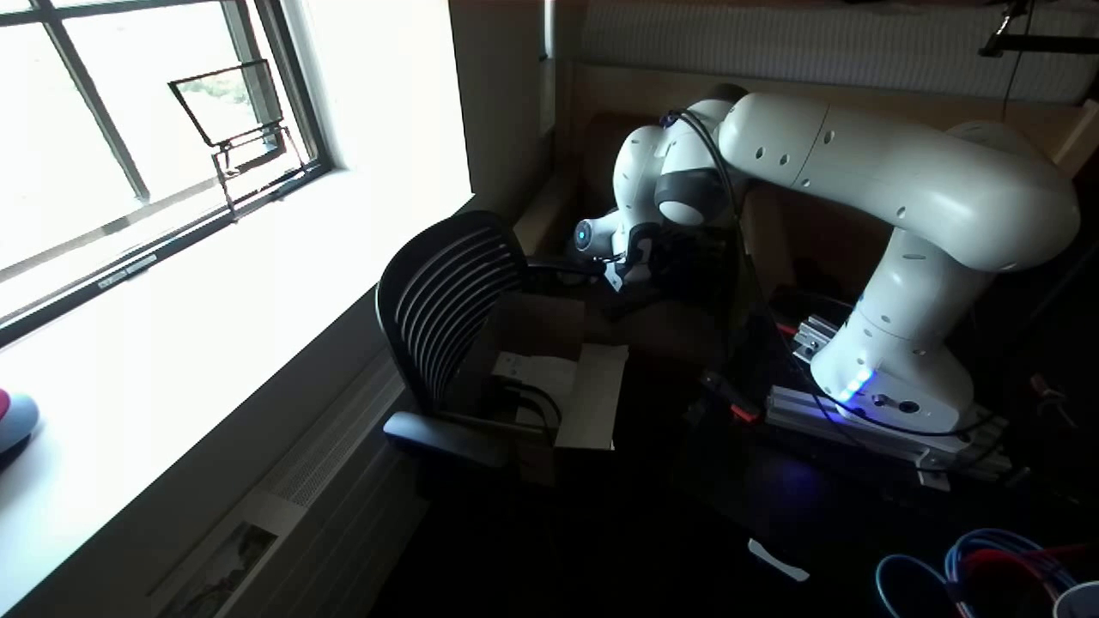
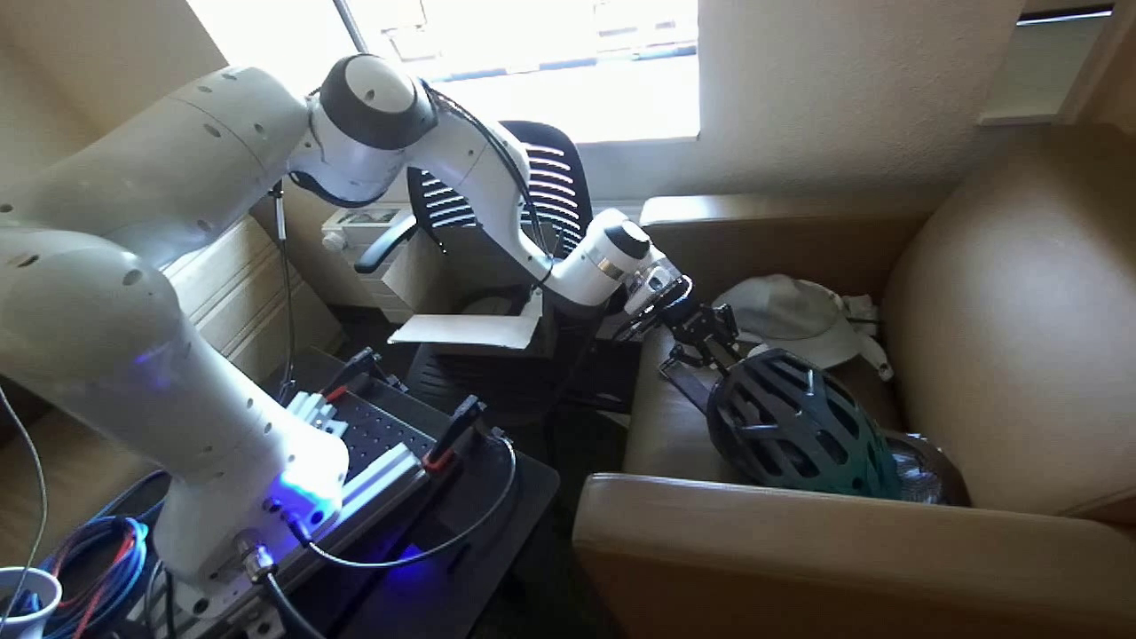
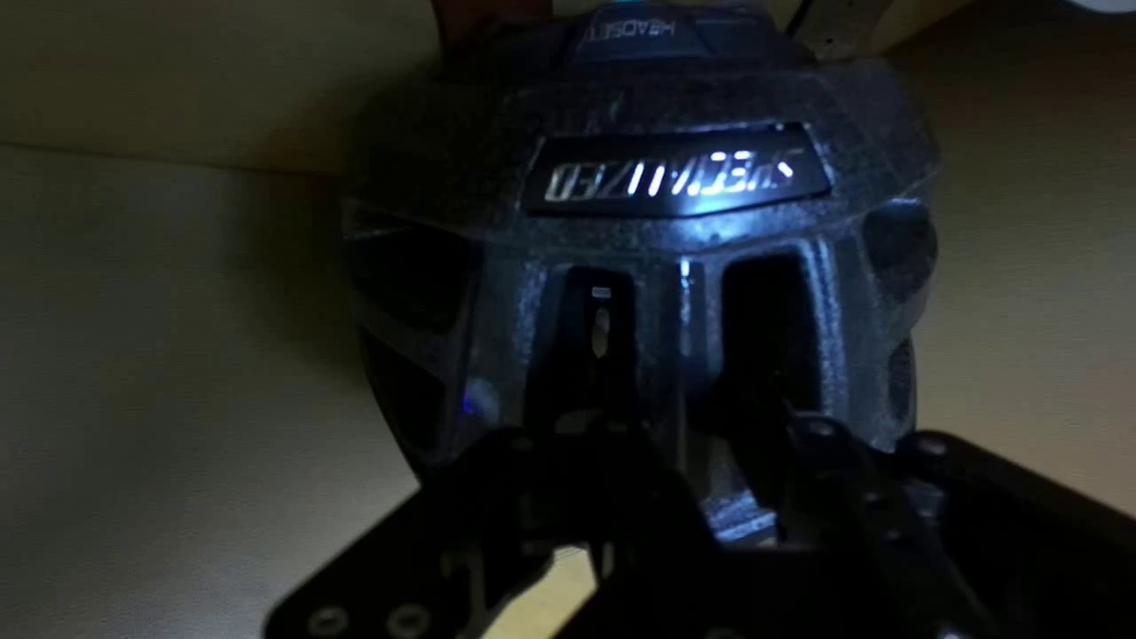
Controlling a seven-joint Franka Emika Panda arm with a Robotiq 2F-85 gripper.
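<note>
A dark bike helmet (image 2: 790, 421), black shading to green, is over the tan armchair's seat. My gripper (image 2: 724, 350) reaches it from the left at its far end. In the wrist view the helmet's front (image 3: 682, 229) fills the middle, with a lettered badge and open vents. My gripper is shut on the helmet, its dark fingers entering the vents on either side of a rib. Shadow hides the fingertips inside the vents. Whether the helmet is off the seat I cannot tell.
A white cap (image 2: 793, 318) lies behind the helmet on the seat. The armchair's near armrest (image 2: 852, 532) and far armrest (image 2: 777, 213) flank it. A black office chair (image 1: 453, 309) holds an open cardboard box (image 1: 592, 396) beside the arm.
</note>
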